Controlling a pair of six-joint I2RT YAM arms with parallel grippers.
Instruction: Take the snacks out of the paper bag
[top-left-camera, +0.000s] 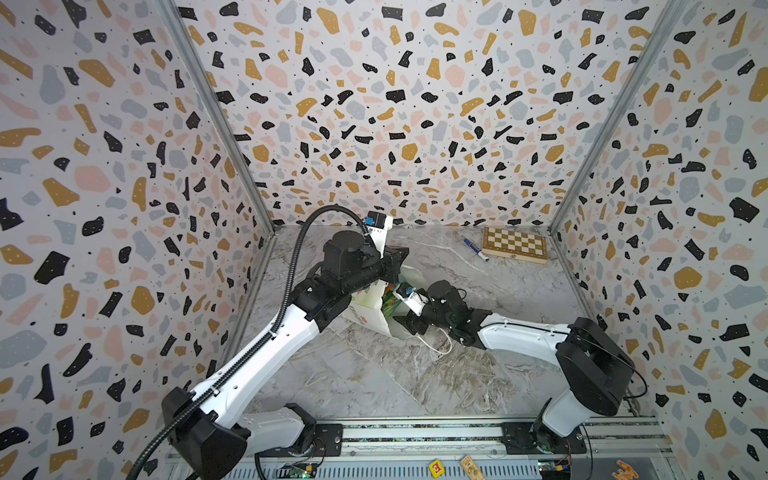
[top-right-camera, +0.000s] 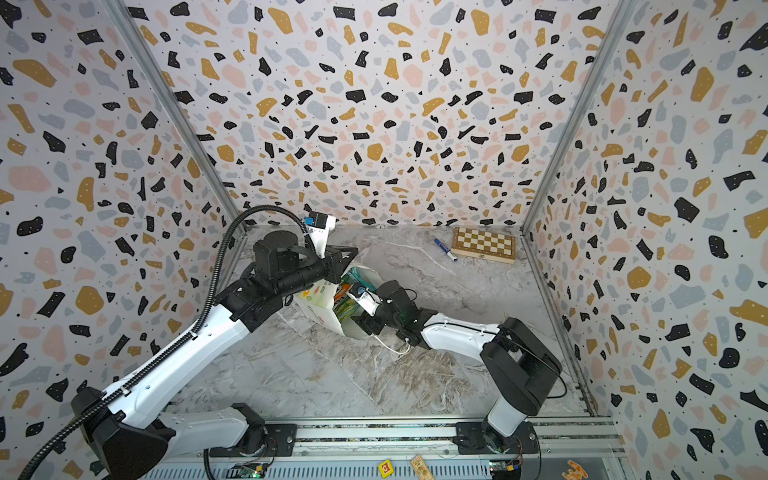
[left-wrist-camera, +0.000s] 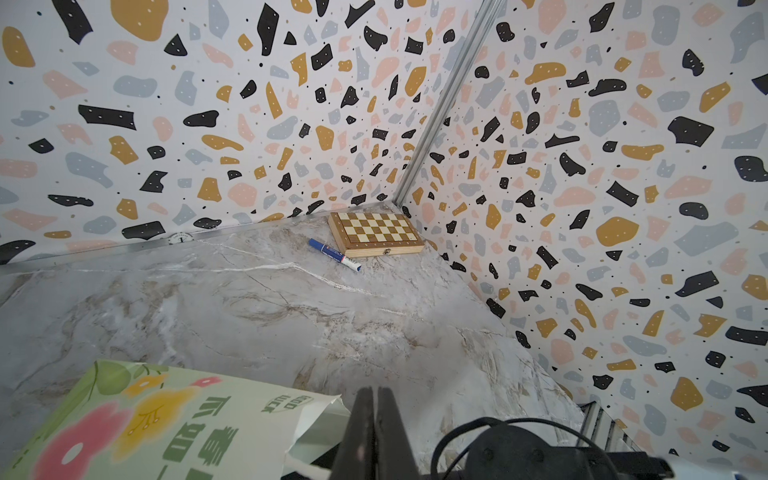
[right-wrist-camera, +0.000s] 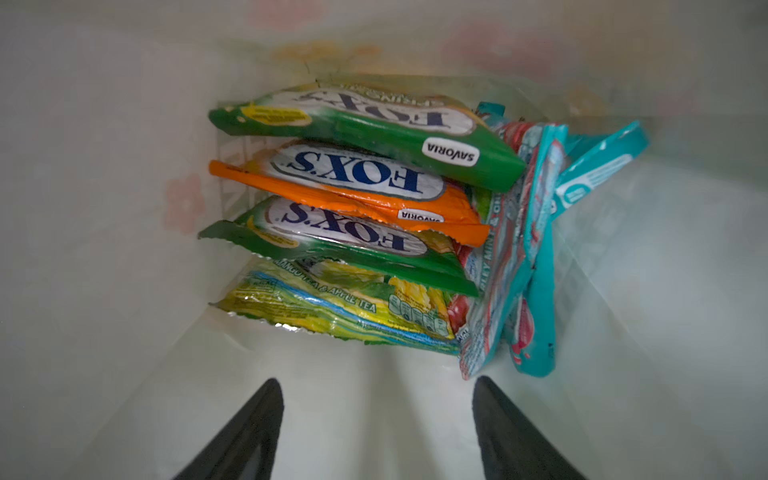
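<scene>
The pale green flowered paper bag lies on its side on the table with its mouth facing right. Inside it, in the right wrist view, Fox's packets in green and orange are stacked over a yellow tea packet, with teal packets upright beside them. My right gripper is at the bag's mouth, fingers apart and empty, short of the packets. By the bag's upper edge my left gripper is shut; no snack shows in it, and whether it pinches paper is hidden.
A chessboard box and a blue marker lie at the back right. A white cord handle loops from the bag's mouth under the right arm. Bare table spreads in front.
</scene>
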